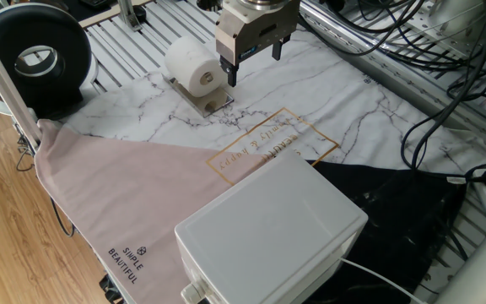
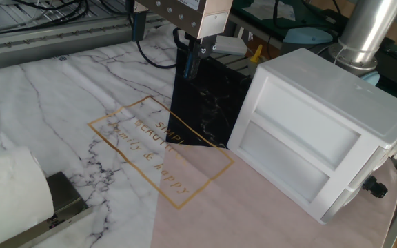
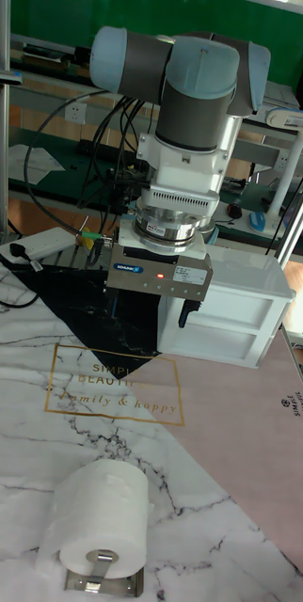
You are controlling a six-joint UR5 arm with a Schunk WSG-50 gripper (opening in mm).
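Observation:
My gripper (image 1: 255, 66) hangs above the marble-patterned cloth, its two dark fingers wide apart and nothing between them. In exterior view 1 it is close to a white paper roll (image 1: 191, 64), which lies on its side in a metal holder (image 1: 213, 104). The roll (image 3: 103, 522) and holder stand nearest the camera in exterior view 3, with the gripper (image 3: 149, 309) well behind them. A white drawer box (image 2: 333, 96) stands across the table from the roll. Its two drawer fronts (image 2: 287, 160) look shut; what is inside is hidden.
The cloth (image 1: 125, 181) has pink, black and marble areas, with bare room between roll and box. A black spool (image 1: 36, 59) stands beyond the table edge. Loose cables (image 1: 445, 93) run along one side. A white device (image 3: 49, 243) lies near the black area.

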